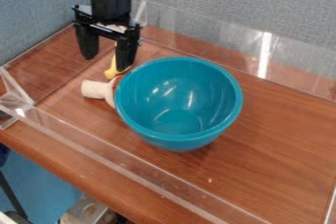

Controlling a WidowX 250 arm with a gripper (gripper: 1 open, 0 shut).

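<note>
My black gripper (pixel 108 35) is open at the back left, above the yellow object (pixel 113 69), which it partly hides. A large teal bowl (pixel 179 115) stands on the wooden surface at the centre. A pale cylindrical object (pixel 94 89) lies just left of the bowl.
Clear plastic walls edge the wooden surface (pixel 269 149) at the back, left and front. The wood is bare to the right of the bowl and in the back left corner.
</note>
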